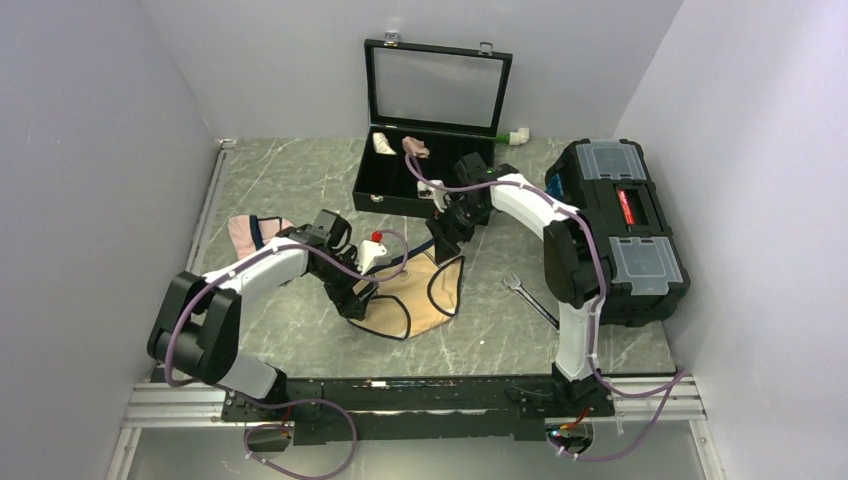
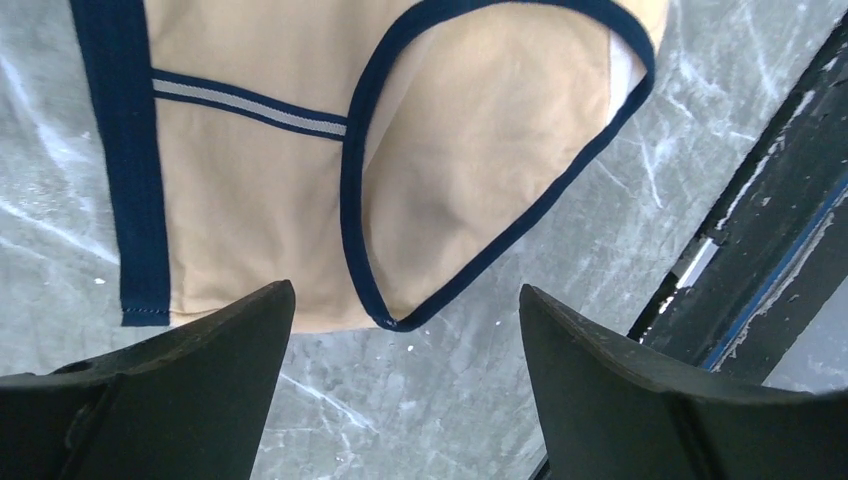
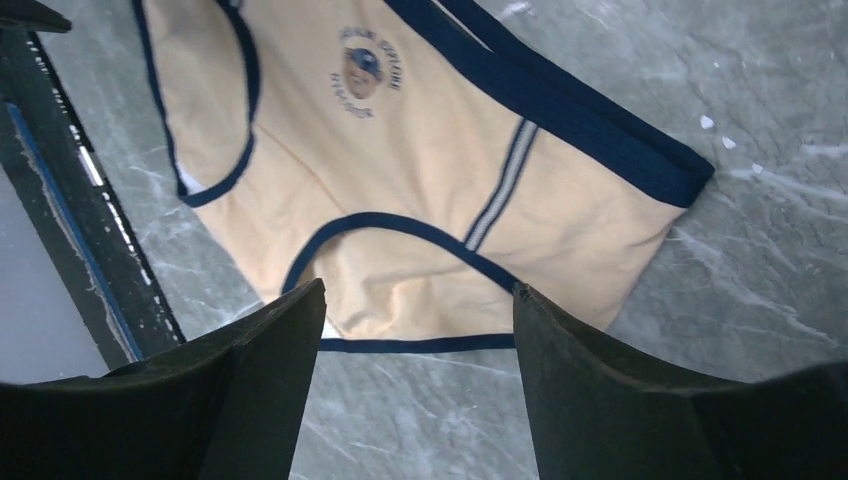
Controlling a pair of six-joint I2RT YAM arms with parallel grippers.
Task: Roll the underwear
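Peach underwear (image 1: 418,286) with navy trim lies spread flat on the grey marbled table, waistband toward the box. In the left wrist view, one side of the underwear (image 2: 250,210) shows a striped seam and a leg opening. My left gripper is open above its lower edge, nothing between the fingers. The right wrist view shows the underwear (image 3: 390,160) with a small round print; my right gripper stands open over its other side edge. From the top, my left gripper (image 1: 355,306) hovers at the left edge, my right gripper (image 1: 441,248) at the upper right corner.
A black box (image 1: 400,203) with its lid up stands behind, holding a couple of rolled items. A second peach garment (image 1: 243,236) lies at the left. A wrench (image 1: 530,300) and a black toolbox (image 1: 625,235) are on the right.
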